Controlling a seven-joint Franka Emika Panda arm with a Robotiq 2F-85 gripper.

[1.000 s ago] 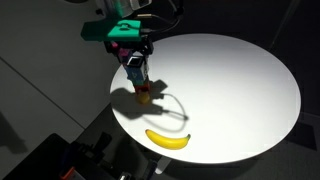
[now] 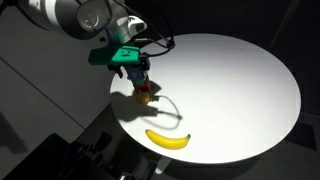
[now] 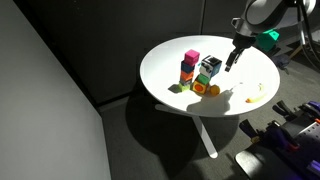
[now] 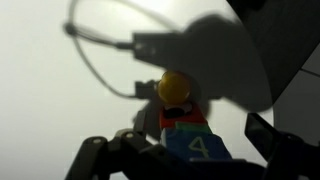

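My gripper is open, its dark fingers (image 4: 95,152) apart at the bottom of the wrist view. Between and beyond them are a blue block (image 4: 197,146) marked with a 4, a red piece (image 4: 180,116) and an orange ball (image 4: 174,88). Seen from exterior view 1, the gripper (image 2: 130,72) hangs over the colored blocks and hides part of them. Exterior view 2 has it right of a pink-topped block stack (image 3: 188,72) and a blue-and-white block (image 3: 210,66). Whether the fingers touch any block cannot be told.
All this stands on a round white table (image 2: 235,85). A yellow banana (image 2: 167,139) lies near its front edge. The table's right side is bare in exterior view 1. The orange ball sits close to the blocks.
Over the last second my gripper has come down toward the blocks in exterior view 1, covering more of them. The banana and orange ball have stayed in place.
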